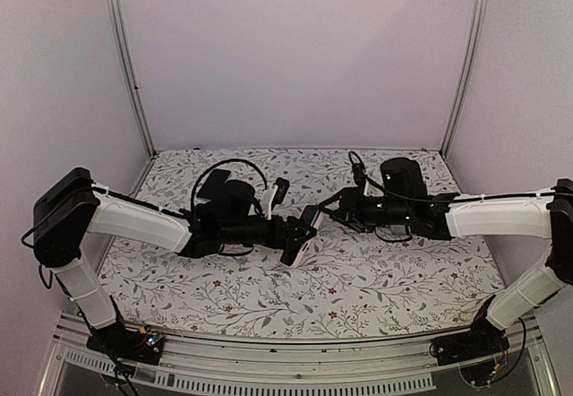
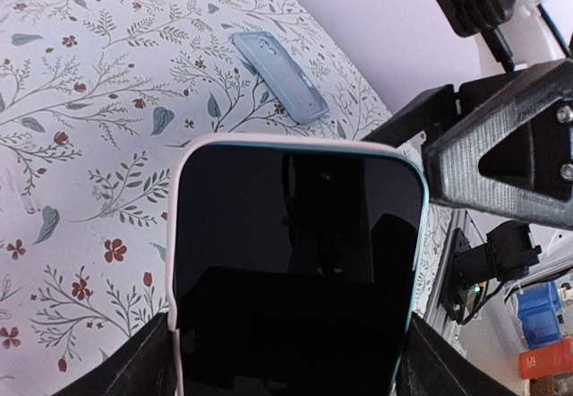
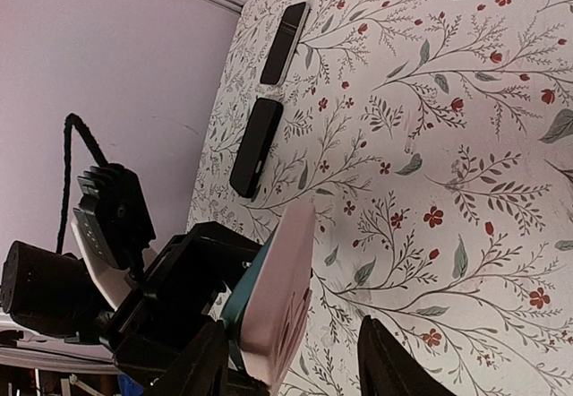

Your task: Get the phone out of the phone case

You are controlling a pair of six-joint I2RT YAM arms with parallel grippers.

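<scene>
The phone in its pale pink case (image 1: 304,235) is held up in the middle by my left gripper (image 1: 295,229), its black screen (image 2: 295,262) filling the lower left wrist view. My right gripper (image 1: 333,206) is close by at the upper right of the phone; in the left wrist view one of its black fingers reaches to the case's top right corner. In the right wrist view the case (image 3: 277,297) shows edge-on beside the other gripper's black body, with the fingertips of my right gripper at the bottom, apart.
A pale blue case (image 2: 277,73) lies on the floral table. Two dark phone-like slabs (image 3: 285,42) lie along the table's edge in the right wrist view. The table's front is clear.
</scene>
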